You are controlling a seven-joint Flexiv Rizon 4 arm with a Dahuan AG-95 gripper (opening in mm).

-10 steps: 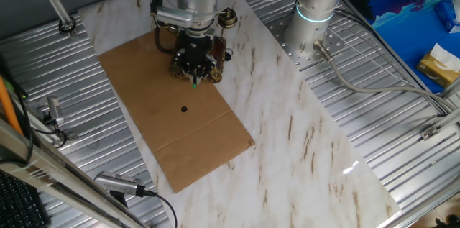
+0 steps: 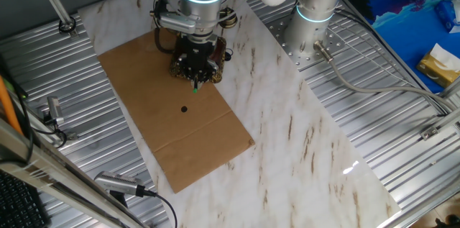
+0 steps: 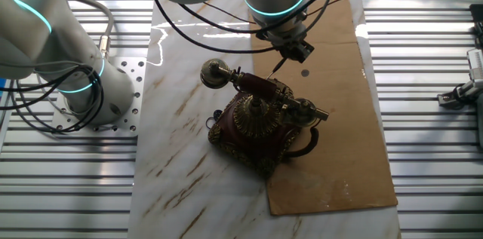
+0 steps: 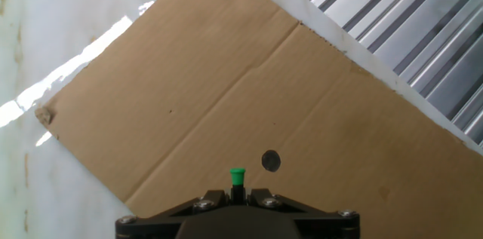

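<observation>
In the wrist view my gripper comes in from the bottom edge, its black fingers drawn together around a short, slim piece with a green tip (image 4: 238, 175). A small dark round spot (image 4: 270, 160), a disc or a hole, lies on the brown cardboard (image 4: 189, 88) just right of that tip. In exterior view 2 a thin dark stick (image 3: 280, 65) points down from the gripper (image 3: 296, 52). An ornate dark red and brass telephone (image 3: 256, 130) stands partly on the cardboard. My arm hides most of the telephone in exterior view 1.
The marble-patterned board (image 2: 287, 142) is bare on its near and right side. A tissue box (image 2: 440, 66) sits far right, off the board. A metal camera-like device (image 2: 118, 183) with a cable stands by the board's left edge.
The arm has shifted slightly right and toward the near side in exterior view 1, its green tip a little closer to the dark spot. Cardboard and spot have not moved.
</observation>
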